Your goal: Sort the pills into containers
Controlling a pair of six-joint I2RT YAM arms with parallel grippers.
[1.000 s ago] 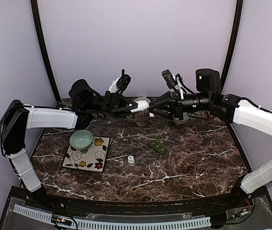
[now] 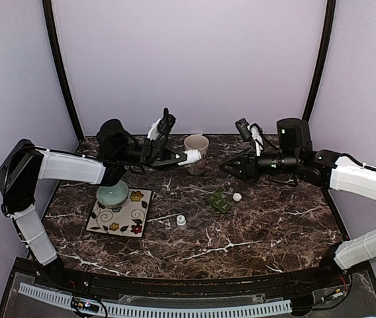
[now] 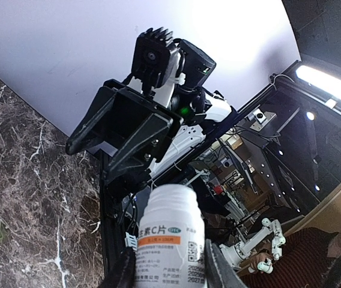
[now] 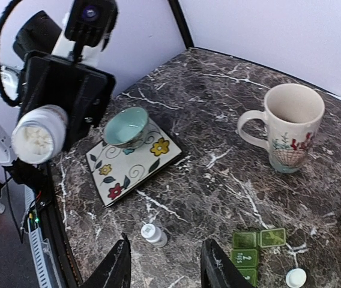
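Observation:
My left gripper (image 2: 180, 158) is shut on a white pill bottle with an orange-striped label, held in the air; its open top shows in the right wrist view (image 4: 37, 133). My right gripper (image 2: 231, 165) stands apart to the right, open, nothing seen between its fingers. A small white cap (image 4: 296, 278) lies beside green segmented containers (image 4: 244, 259). Another small white bottle (image 4: 154, 234) stands on the table. A green bowl (image 4: 126, 126) sits on a flowered board (image 4: 116, 180).
A floral mug (image 4: 287, 129) stands at the back middle, behind the held bottle. Part of another vessel shows at the right edge of the right wrist view. The marble table's front is mostly clear.
My right gripper has moved down and right, away from the held bottle. The white cap now lies on the table. My left gripper has lowered slightly with the bottle.

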